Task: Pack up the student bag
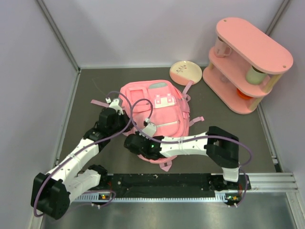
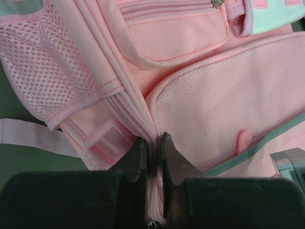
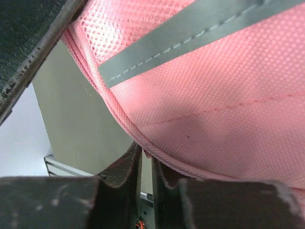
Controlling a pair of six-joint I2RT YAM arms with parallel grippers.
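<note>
The pink student bag [image 1: 138,93] lies flat on the dark table, with mesh pockets and a grey-green trim [image 2: 255,151] on its front. My left gripper is shut on the bag's piped side edge, which runs between its fingertips. Close by, at the bag's lower left, my right gripper has its fingers slightly apart, with a narrow gap between them. A small pink tip, perhaps a zipper pull, shows at that gap, beside the bag's corded rim [image 3: 125,120]. Both arms hide the bag's lower left part from above.
A cream and pink plate [image 1: 186,71] lies behind the bag. At the back right stands a pink shelf [image 1: 255,43] holding a mug [image 1: 221,47], a green cup [image 1: 256,75] and an orange item [image 1: 243,95]. Clear table lies right of the bag.
</note>
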